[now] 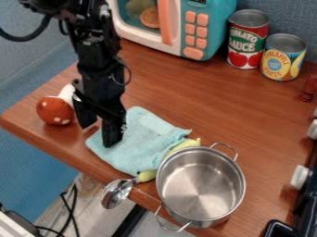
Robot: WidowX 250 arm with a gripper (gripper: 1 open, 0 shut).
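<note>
The black gripper (102, 124) hangs low over the left part of the wooden table, at the left edge of a light blue cloth (143, 139). I cannot tell whether its fingers are apart or closed, or whether they hold any cloth. A red and white object (55, 110) lies to its left, partly behind the arm. A steel pot (202, 190) stands at the front right, with a ladle (118, 191) and a yellow-green item (176, 150) beside it.
A toy microwave (186, 28) stands at the back, with a tomato can (247, 42) and a yellow-labelled can (283, 60) to its right. A black appliance (297, 213) is at the right edge. The table's middle is clear.
</note>
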